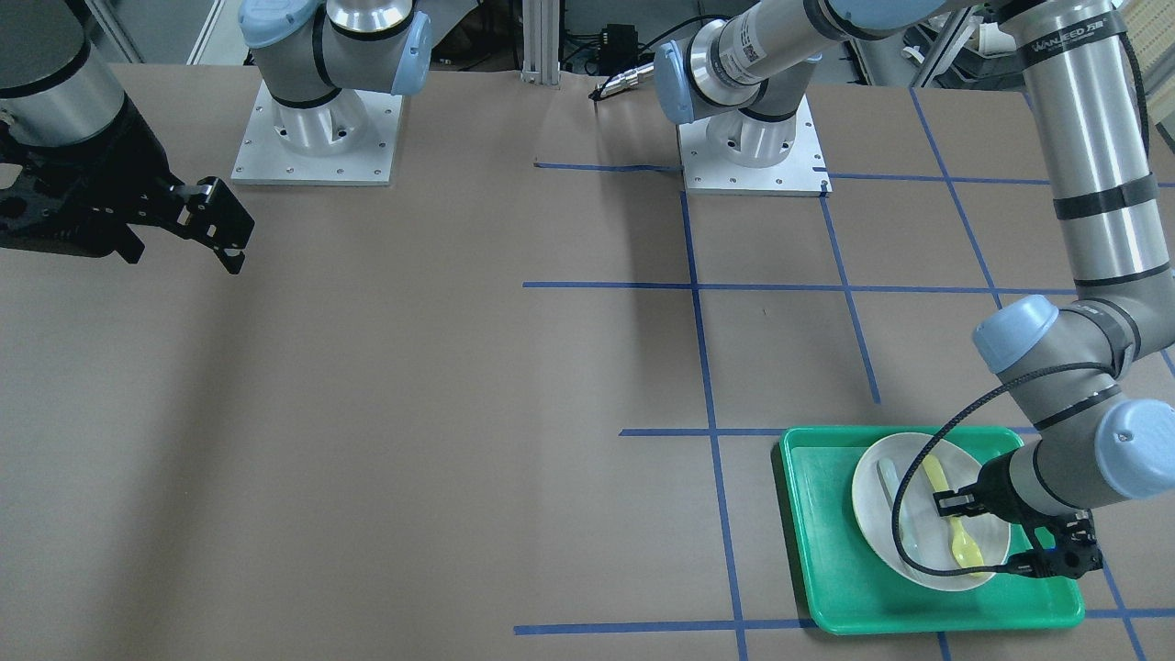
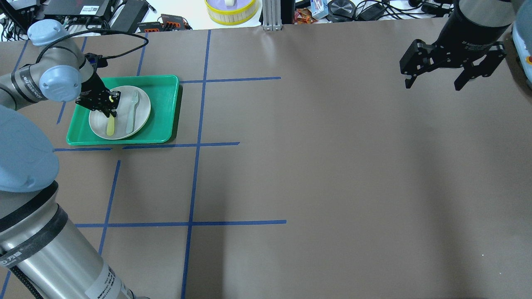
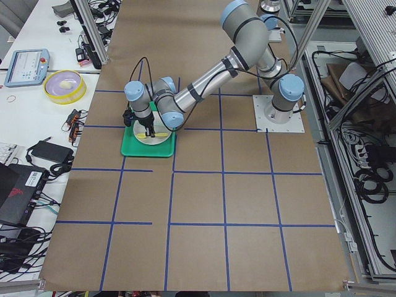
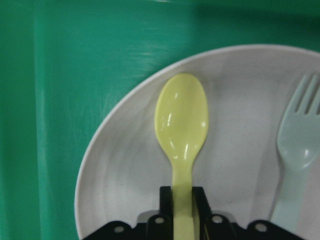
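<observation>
A white plate [image 4: 240, 185] lies in a green tray [image 4: 60, 100] at the right of the front view and left of the top view. On it are a yellow spoon [image 4: 181, 115] and a pale mint fork [image 4: 300, 145], side by side. My gripper is down at the plate, shut on the spoon's handle, with a black finger against each side. The spoon's bowl rests on the plate near its rim. In the top view the arm [image 2: 67, 82] covers part of the plate's left side.
Another arm's black end tool [image 2: 451, 64] hangs at the top right of the top view. More arm bases [image 1: 319, 165] stand along the table's edge. The taped table [image 2: 324, 164] is clear in the middle. Cables and devices lie on a white side bench [image 3: 31, 108].
</observation>
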